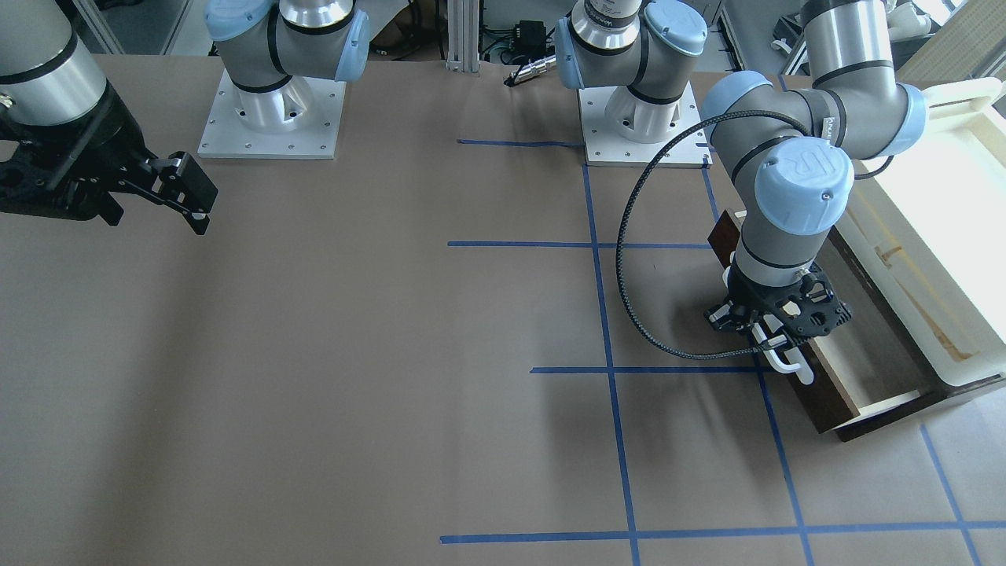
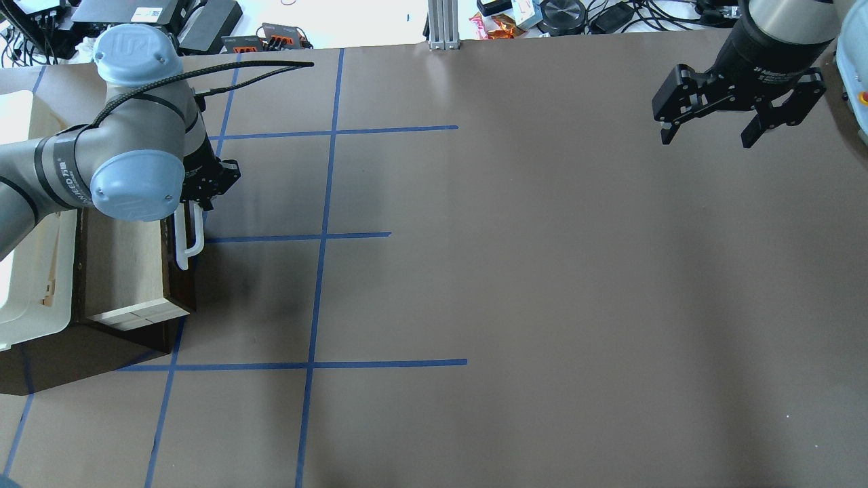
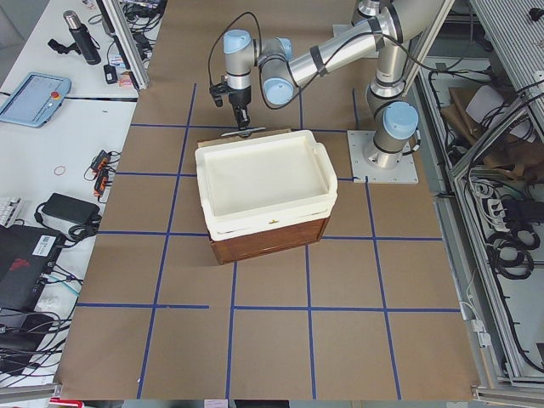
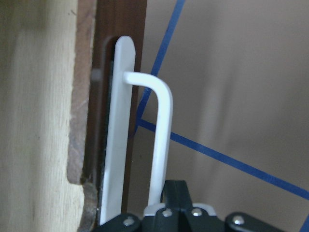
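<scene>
A wooden box with a drawer point(image 1: 872, 363) stands under a white tray point(image 3: 263, 183). A white bar handle point(image 4: 161, 125) is mounted on the drawer's dark front. My gripper is down at that handle, its black tips over the handle's lower part in the wrist view. Its fingers are mostly hidden by the handle and the wrist housing, so whether they are shut on the handle cannot be told. The drawer stands partly out, its light inside point(image 2: 122, 260) visible beside the tray.
A second black gripper point(image 2: 736, 97) hangs at the far side of the table, well away. The taped table point(image 1: 396, 330) between is clear. Other arm bases point(image 3: 382, 170) stand along the back edge.
</scene>
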